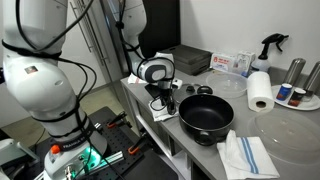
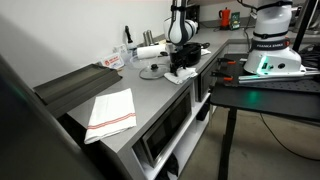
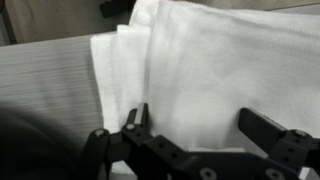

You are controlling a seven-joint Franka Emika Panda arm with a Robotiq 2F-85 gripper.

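Observation:
A white cloth (image 3: 200, 70) lies spread and softly wrinkled below my open gripper, filling most of the wrist view. One black finger (image 3: 138, 118) is near the cloth's left part, the other finger (image 3: 262, 130) over its right part. Whether the fingertips touch the fabric I cannot tell. In exterior view 1 the same cloth (image 1: 158, 111) shows at the counter's front edge, partly hidden by the gripper (image 1: 165, 100). From the other side, the cloth (image 2: 183, 76) reaches over that edge.
A black pot (image 1: 207, 113) stands close beside the gripper. Beyond it lies a second white towel (image 1: 250, 156) with a stripe. A clear lid (image 1: 285, 130), a paper roll (image 1: 260, 91) and a tray of cups (image 1: 297, 97) occupy the back. A microwave is below the counter.

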